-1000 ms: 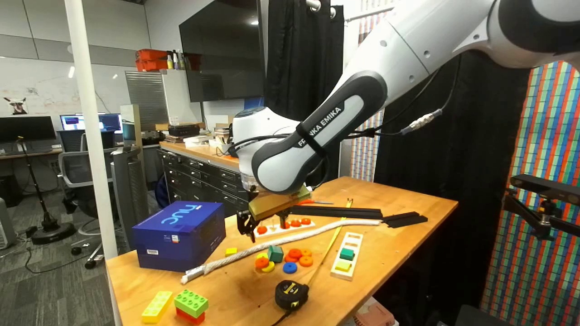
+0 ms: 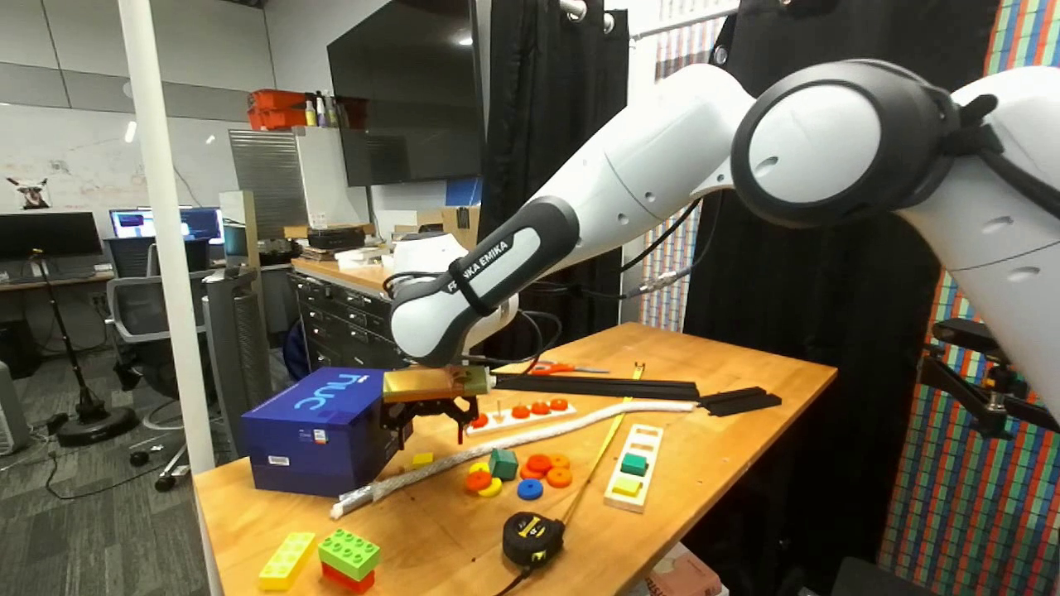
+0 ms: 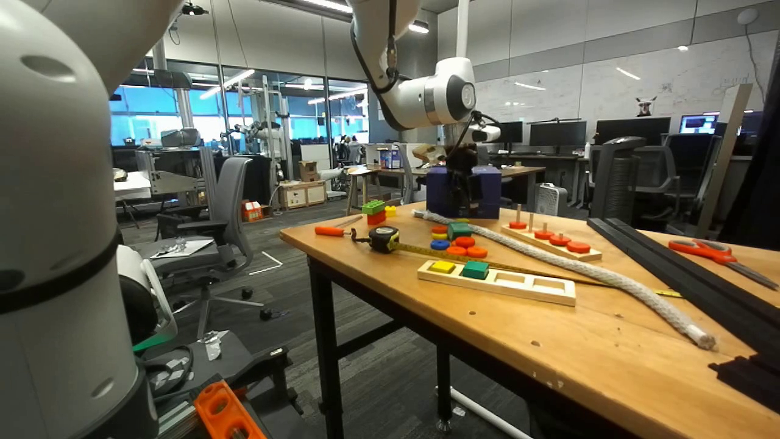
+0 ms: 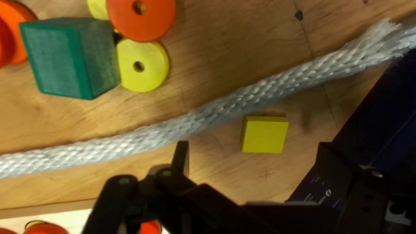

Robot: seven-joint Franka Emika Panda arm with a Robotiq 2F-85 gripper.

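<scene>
A small yellow block (image 4: 264, 135) lies on the wooden table between the grey-white rope (image 4: 218, 111) and the blue box. My gripper is open above the table, one finger to either side of the block in the wrist view and nothing held. In exterior view 1 the gripper (image 2: 433, 427) hangs beside the blue box (image 2: 315, 437), its fingers higher than the yellow block (image 2: 423, 459). Exterior view 2 has the gripper dark against the box (image 3: 488, 194), so its fingers are hard to make out.
Close to the right finger stands the box's dark side (image 4: 384, 117). Across the rope sit a green block (image 4: 70, 58) and several colored discs. A peg board (image 2: 507, 419), a tape measure (image 2: 532, 538) and a slotted wooden tray (image 2: 623, 502) share the table.
My gripper has shifted left in exterior view 1, from near the peg board to beside the blue box, and the arm has swung with it. The table objects look unmoved.
</scene>
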